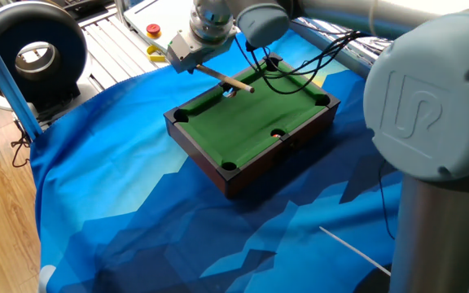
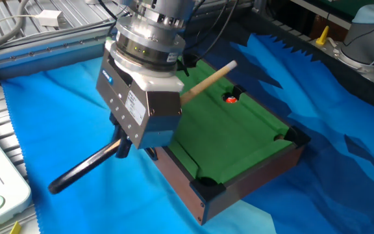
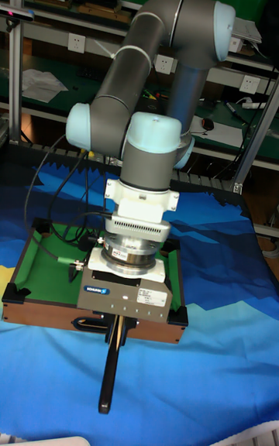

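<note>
A small pool table with green felt (image 1: pixel 243 126) and a dark wooden frame stands on the blue cloth. My gripper (image 2: pixel 122 139) is shut on a cue stick, holding it near the dark grip. The black handle (image 2: pixel 83 170) sticks out on one side, past the table's edge. On the other side, the pale wooden shaft (image 2: pixel 208 82) reaches over the felt, its tip apparently above the surface. In exterior view 3 the handle (image 3: pixel 108 375) points toward the camera and the gripper body hides the shaft. A red and white ball (image 2: pixel 230 99) shows in a side pocket.
Black cables (image 1: pixel 312 69) hang from the arm over the table's far end. Wide blue cloth (image 1: pixel 129 236) lies clear in front of the table. A thin white rod (image 1: pixel 352 250) and a red button (image 1: pixel 153 29) lie well apart from it.
</note>
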